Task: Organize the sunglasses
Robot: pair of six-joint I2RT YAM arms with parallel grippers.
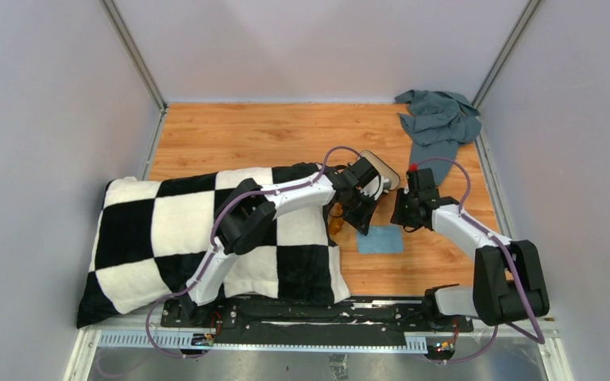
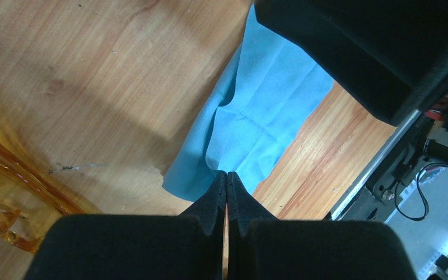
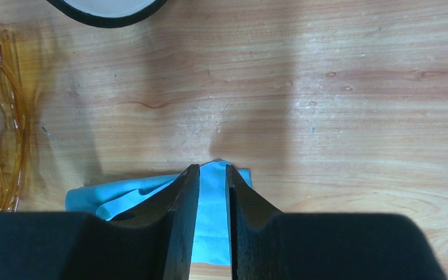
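Amber-framed sunglasses (image 3: 3, 116) lie at the left edge of the right wrist view; in the left wrist view the amber frame (image 2: 20, 175) shows at lower left. A small blue cloth (image 1: 381, 241) lies just right of them, with a folded flap along one long edge. My left gripper is shut, its tips at the near end of the cloth; no fabric shows between them. Over the cloth's other end, my right gripper stands open, the cloth visible in the gap. Whether either gripper touches the cloth, I cannot tell.
A pale case with a dark rim (image 1: 382, 170) sits behind the left gripper. A black-and-white checkered blanket (image 1: 183, 226) covers the left side. Crumpled grey-blue fabric (image 1: 441, 123) lies at the back right. Bare wood (image 1: 278, 131) is free at the back.
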